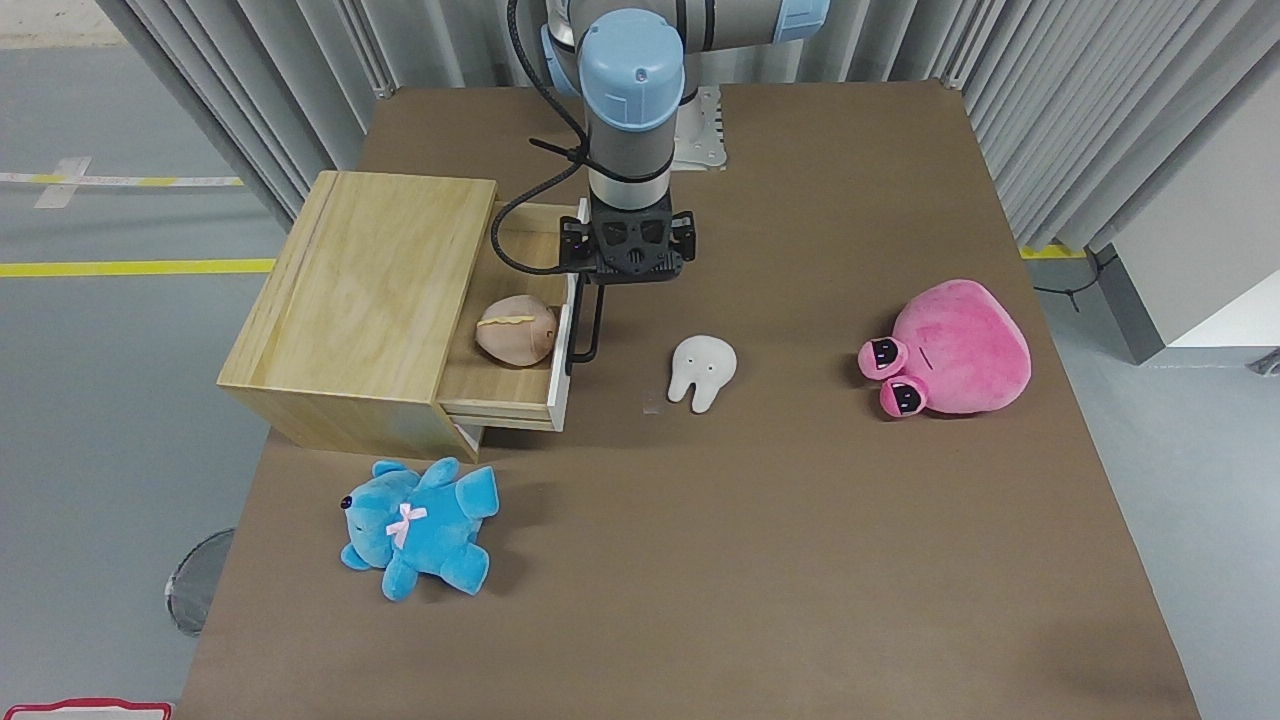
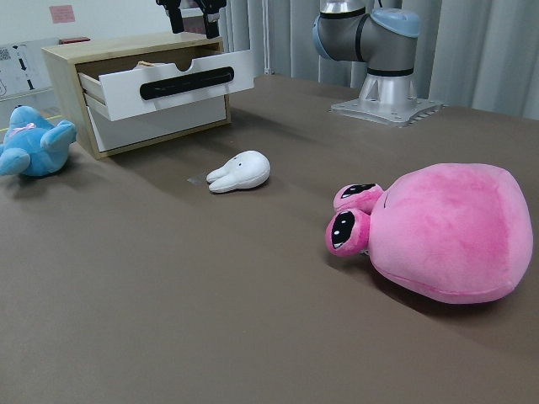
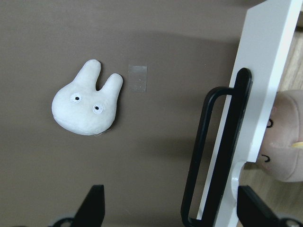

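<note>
My gripper hangs over the front of the open wooden drawer, open, its fingers either side of the drawer's black handle (image 3: pixel 199 151) in the wrist view. The drawer (image 1: pixel 504 396) holds a beige round plush (image 1: pixel 513 330) with a yellow stripe. A white rabbit-head plush (image 1: pixel 703 366) lies on the table right of the drawer in the front view. A blue bear (image 1: pixel 426 528) lies in front of the cabinet (image 1: pixel 348 288). A pink plush (image 1: pixel 960 348) with two big eyes lies at the right.
The brown table (image 1: pixel 768 576) is clear in the foreground and behind the rabbit plush. The arm's base plate (image 2: pixel 386 109) stands at the back, by a grey curtain.
</note>
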